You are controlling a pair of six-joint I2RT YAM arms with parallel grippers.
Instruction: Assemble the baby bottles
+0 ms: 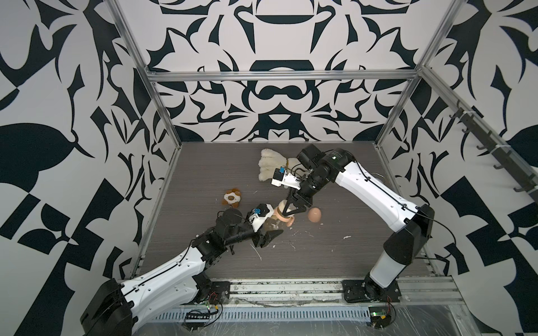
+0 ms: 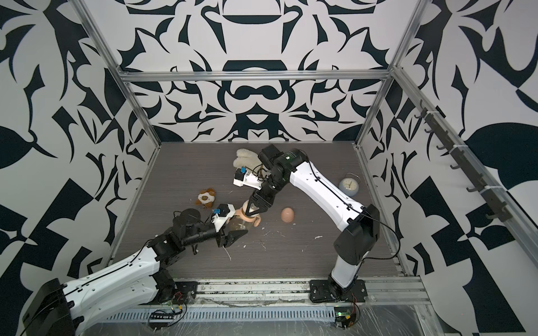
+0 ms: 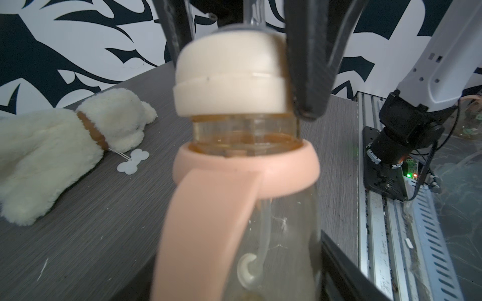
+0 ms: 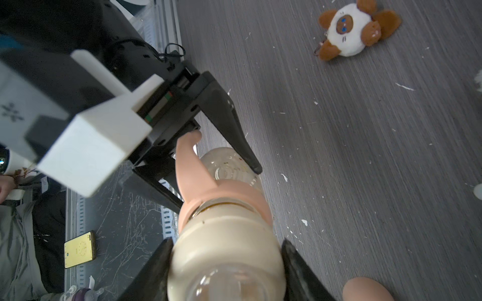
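Observation:
My left gripper [image 1: 268, 232] is shut on the clear bottle [image 3: 281, 235], which has a pink handle ring [image 4: 193, 170] round its upper part. My right gripper [image 2: 255, 204] is shut on the cream collar over the bottle's neck; in the right wrist view its fingers sit either side of it. In the left wrist view the collar stands above the glass neck, which shows between collar and handle ring; whether it is seated cannot be told.
A brown-and-white plush toy [image 1: 231, 197] lies left, a white fluffy toy [image 1: 271, 163] at the back, a pinkish egg-shaped object [image 2: 287, 215] right of the bottle, and a round clock-like object [image 2: 348, 187] at the far right. The front of the table is mostly clear.

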